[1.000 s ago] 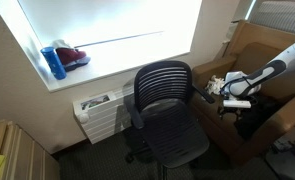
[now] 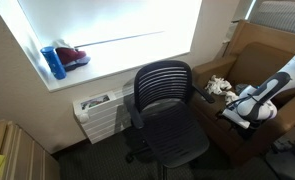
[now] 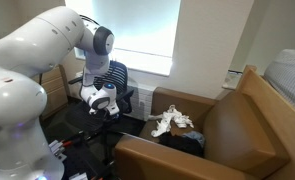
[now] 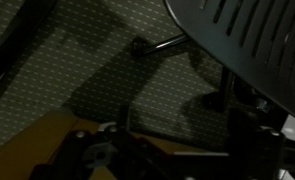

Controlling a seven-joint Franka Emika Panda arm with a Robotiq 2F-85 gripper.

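Observation:
In exterior view 2, my gripper (image 3: 109,117) hangs low on the left, in front of the dark office chair and left of the brown couch (image 3: 187,100). It is small and dark there, so whether its fingers stand apart does not show. The wrist view looks down at patterned carpet (image 4: 97,70), with the gripper's dark parts along the bottom edge and nothing clearly held. A crumpled white cloth (image 3: 170,122) lies on the couch seat, with a black cloth-like item (image 3: 183,143) beside it. Both are apart from the gripper in exterior view 2.
A black office chair (image 2: 172,125) stands beside the couch; its seat (image 4: 257,35) and legs show in the wrist view. The windowsill (image 2: 117,62) bears a blue bottle (image 2: 53,62) and a dark red item (image 2: 73,56). A wooden cabinet (image 2: 22,155) stands at far left.
In exterior view 1 the arm's wrist has moved downward in the picture, away from the white cloth. Cloth and chair look unmoved.

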